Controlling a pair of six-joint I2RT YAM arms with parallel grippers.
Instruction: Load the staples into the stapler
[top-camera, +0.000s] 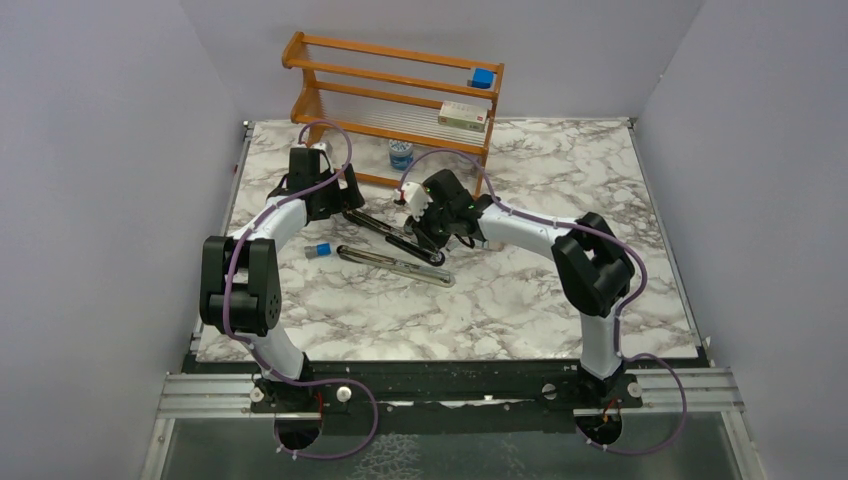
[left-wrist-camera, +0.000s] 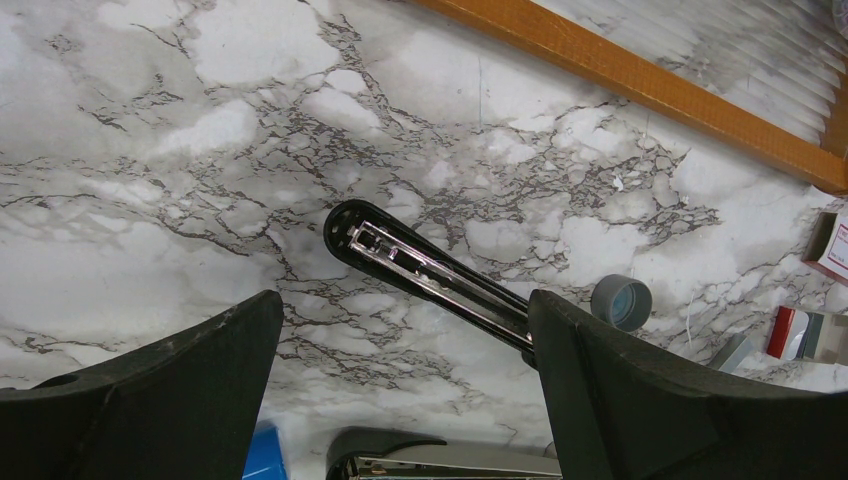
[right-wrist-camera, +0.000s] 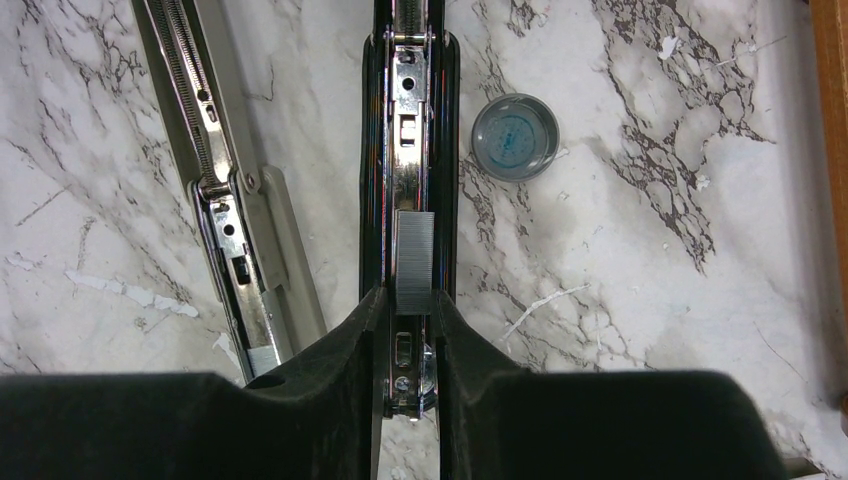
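Note:
The opened black stapler (right-wrist-camera: 453, 180) lies on the marble table, its metal magazine exposed. A grey strip of staples (right-wrist-camera: 415, 255) sits in line with the magazine, over or in its channel; which one is unclear. My right gripper has its fingertips on either side of the strip's near end with a narrow gap; firm contact cannot be made out. At the stapler's other end (left-wrist-camera: 350, 225), my left gripper stands part open above the table, nothing between its fingers. A second, grey-beige opened stapler (top-camera: 395, 265) lies in front, with staples in its channel (right-wrist-camera: 262, 359).
A small clear cup with a grey rim (right-wrist-camera: 515, 138) stands beside the black stapler. A blue-and-grey item (top-camera: 317, 250) lies left of the staplers. Behind is a wooden rack (top-camera: 400, 130) holding a box (top-camera: 462, 115). The table's front and right are clear.

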